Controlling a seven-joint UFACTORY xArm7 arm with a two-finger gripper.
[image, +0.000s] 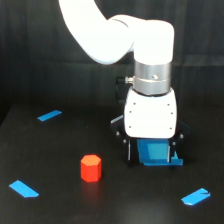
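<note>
A blue block (153, 152) lies on the dark table below the white arm, right of centre. My gripper (150, 158) points down over it, with thin dark fingers around the block's upper part. Whether the fingers press on the block or stand apart from it cannot be made out. To the left, well clear of the gripper, a red six-sided block (91, 168) stands on the table.
Blue tape strips mark the table: one at the back left (49, 115), one at the front left (23, 189) and one at the front right (196, 197). Bare table lies between the red block and the front edge. A dark curtain hangs behind.
</note>
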